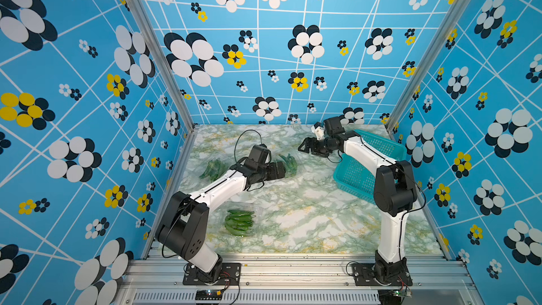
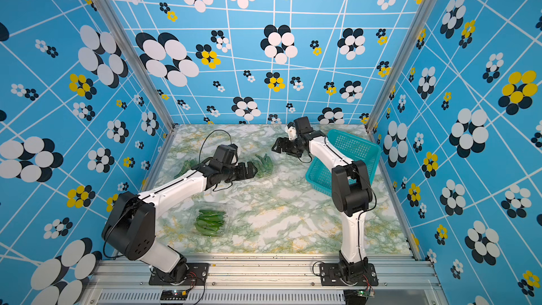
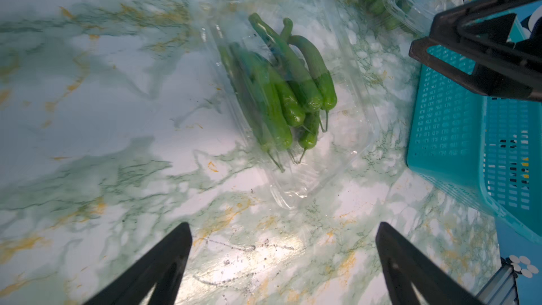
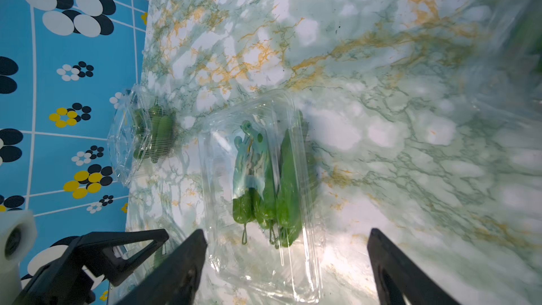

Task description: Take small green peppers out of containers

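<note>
Green peppers lie in clear plastic containers on the marble table. In the left wrist view, one container (image 3: pixel 350 135) with several peppers (image 3: pixel 276 93) lies beyond my left gripper, which is open and empty. My right gripper stands open, with nothing between its fingers; beyond it in the right wrist view lies a clear container (image 4: pixel 225 248) of peppers (image 4: pixel 259 192). In the top left view, my left gripper (image 1: pixel 280 170) is beside a group of peppers (image 1: pixel 289 163), and my right gripper (image 1: pixel 305 145) hangs farther back. Another container of peppers (image 1: pixel 239 222) lies near the front.
A teal basket (image 1: pixel 353 178) stands at the right, partly under my right arm. More peppers (image 1: pixel 213 168) lie at the left, partly behind my left arm. The right wrist view also shows a container (image 4: pixel 127 141) near the wall. The table's front middle is clear.
</note>
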